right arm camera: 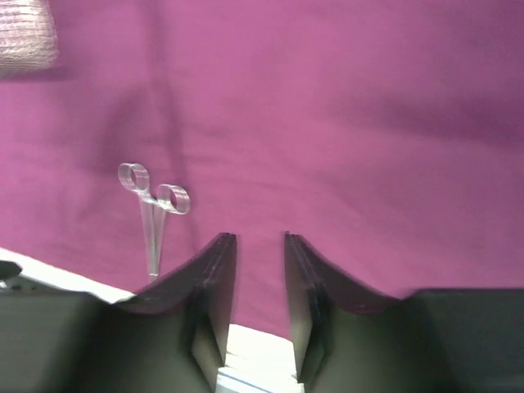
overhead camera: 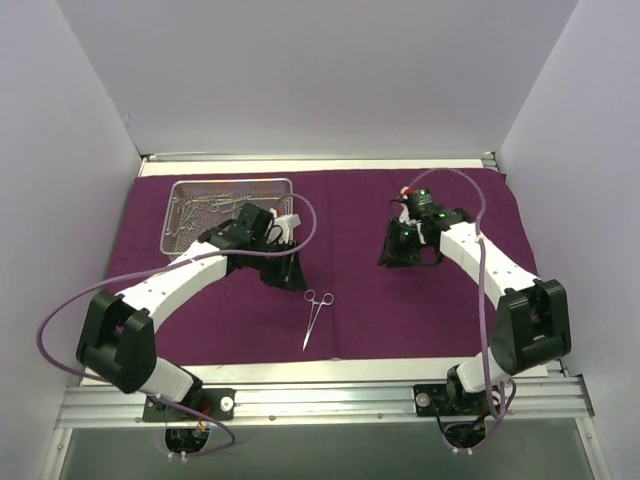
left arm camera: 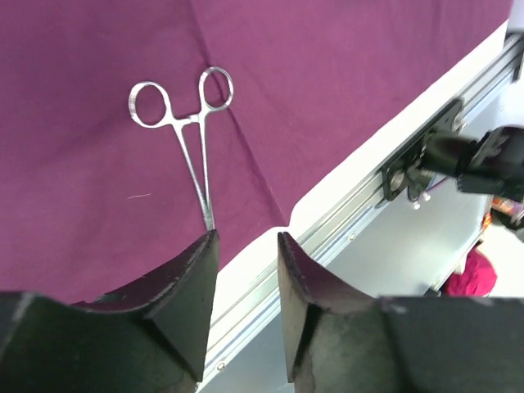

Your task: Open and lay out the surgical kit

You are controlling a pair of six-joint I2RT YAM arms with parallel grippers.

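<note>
Silver scissor-like forceps (overhead camera: 312, 315) lie on the purple cloth near the middle front; the left wrist view shows them (left arm camera: 188, 123) just beyond my left gripper's fingers. My left gripper (overhead camera: 290, 275) is open, above and slightly behind the forceps' rings, with nothing between its fingers. My right gripper (overhead camera: 398, 258) hangs over the right half of the cloth, its fingers apart and empty; in the right wrist view the forceps (right arm camera: 154, 213) lie to their left. A wire-mesh tray (overhead camera: 180, 245) with several metal instruments sits at the back left, partly hidden by the left arm.
The right half of the purple cloth (overhead camera: 470, 200) is bare apart from the arm over it. Walls stand at the back and both sides; a metal rail (overhead camera: 320, 395) runs along the front edge.
</note>
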